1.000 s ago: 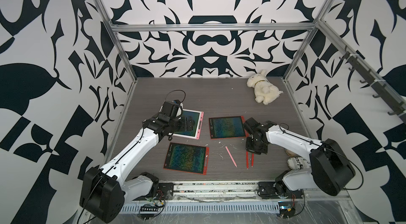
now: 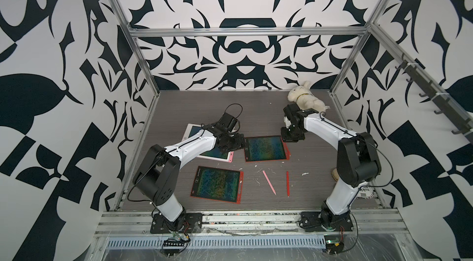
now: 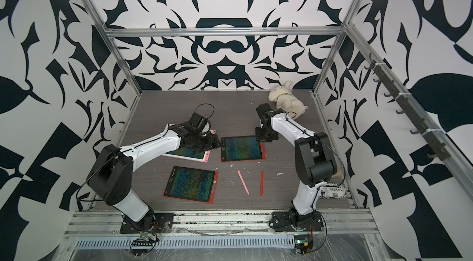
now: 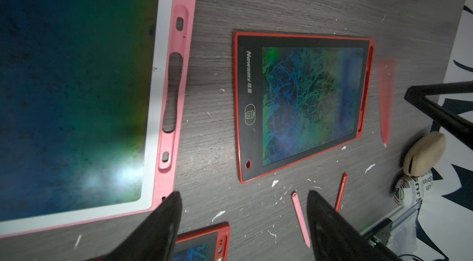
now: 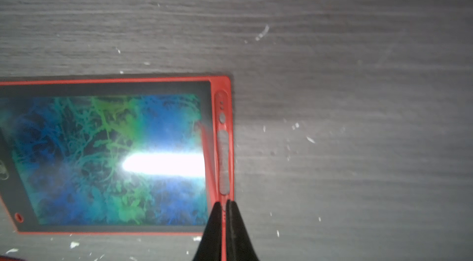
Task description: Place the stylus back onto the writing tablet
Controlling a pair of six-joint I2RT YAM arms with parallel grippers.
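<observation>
A red stylus (image 4: 385, 95), blurred by motion, is held by my right gripper, whose fingers are closed on it. They hover over the right edge of the middle red-framed tablet (image 4: 300, 103), near the lower end of its bare pen slot (image 5: 223, 162). My left gripper stands open and empty, above the gap between that tablet and the larger pink-and-white tablet (image 4: 182, 29). A pink stylus (image 2: 269, 182) and another red stylus (image 2: 287, 183) lie loose in front of the middle tablet.
Another red-framed tablet (image 2: 215, 183) lies at the front left. A plush toy (image 2: 304, 98) sits at the back right, behind my right arm. A tan object (image 4: 425, 153) and a printed white item (image 4: 413, 189) lie by the right edge. The back middle is clear.
My right gripper has moved away from the front, taking the red stylus to the middle tablet's right edge. The left gripper has moved right, from over the pink-and-white tablet toward the middle one.
</observation>
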